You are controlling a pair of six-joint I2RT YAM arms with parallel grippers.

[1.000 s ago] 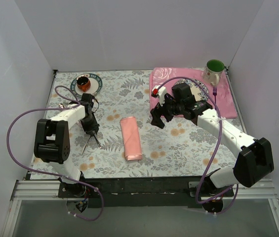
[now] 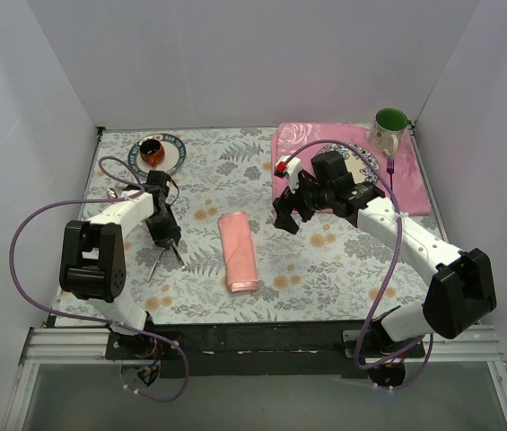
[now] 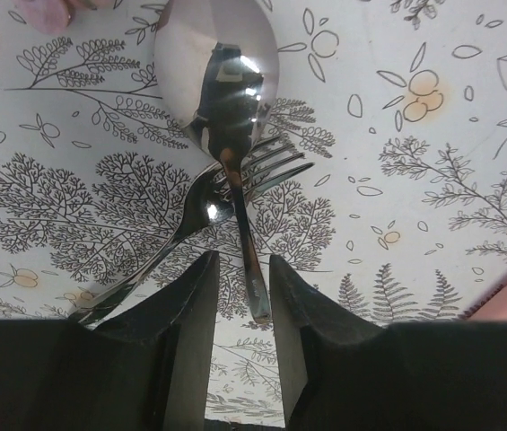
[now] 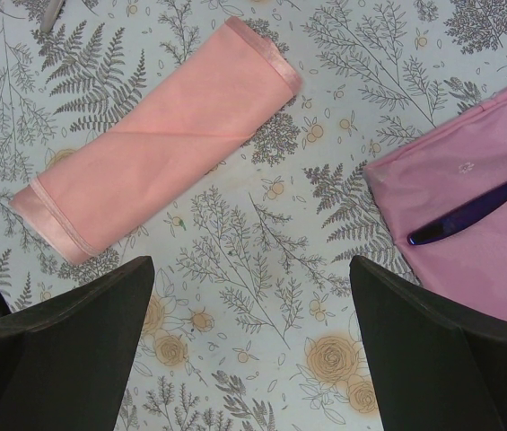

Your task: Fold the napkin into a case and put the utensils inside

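Observation:
In the left wrist view a spoon (image 3: 222, 54) lies across the tines of a fork (image 3: 210, 199) on the patterned cloth. My left gripper hangs over the spoon's handle, its fingers parted narrowly with the handle showing between them; clear cloth shows on either side of the handle. The folded pink napkin (image 2: 238, 251), a narrow strip, lies at the table's middle, right of the cutlery. My right gripper stands wide open above bare cloth, with nothing between its fingers.
A plate (image 2: 176, 154) with a brown cup (image 2: 152, 151) sits at the back left. On the right, a pink mat (image 2: 419, 189) carries another plate (image 2: 358, 163), a green mug (image 2: 388, 128) and a purple-handled fork (image 2: 390, 166). A purple knife (image 4: 468, 215) lies there too. Cloth right of the napkin is clear.
The left arm has shifted a little. The right arm looks almost still.

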